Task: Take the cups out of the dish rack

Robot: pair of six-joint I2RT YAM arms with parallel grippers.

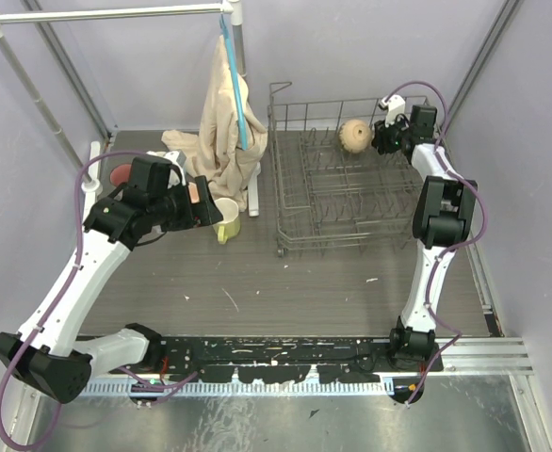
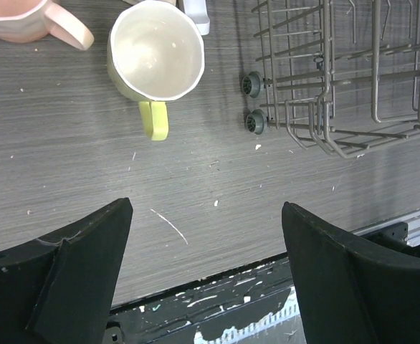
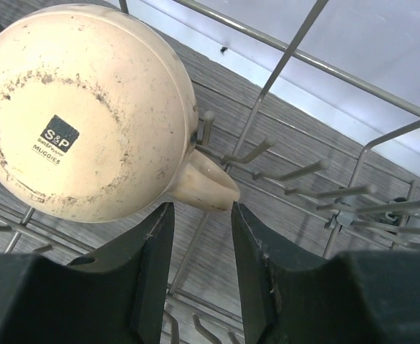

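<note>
An upside-down cream cup (image 1: 355, 135) sits in the back of the wire dish rack (image 1: 309, 205); in the right wrist view its handle (image 3: 210, 186) points toward my right gripper, whose open fingers are right at the handle's end. My left gripper (image 1: 201, 202) hangs open over the left side of the floor, nothing between its fingers. Below it stand a yellow-handled cup (image 2: 153, 54) and a pink cup (image 2: 16, 14), both upright outside the rack.
A beige cloth (image 1: 215, 141) hangs from a white rail (image 1: 116, 13) left of the rack. The floor in front of the rack (image 1: 342, 297) is clear. Walls close in the back and both sides.
</note>
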